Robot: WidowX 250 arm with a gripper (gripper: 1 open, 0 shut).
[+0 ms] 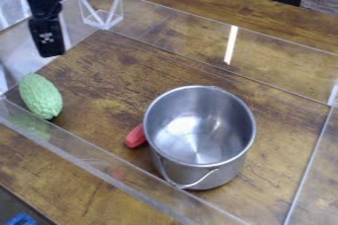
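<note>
A pale green, bumpy bitter melon (42, 96) lies at the left of the clear-walled enclosure. A stainless steel pot (200, 130) with a wire handle stands at the lower right, empty inside. A red object (134, 136) lies against the pot's left side, partly hidden by it. My black gripper (50, 39) hangs at the upper left, above and apart from the melon, with nothing seen in it; its fingertips are hard to make out.
Transparent walls (264, 68) surround the wooden surface (138, 71), with a white tape strip on the back wall. The middle and back of the floor are clear. A dark blue object sits at the lower left corner outside.
</note>
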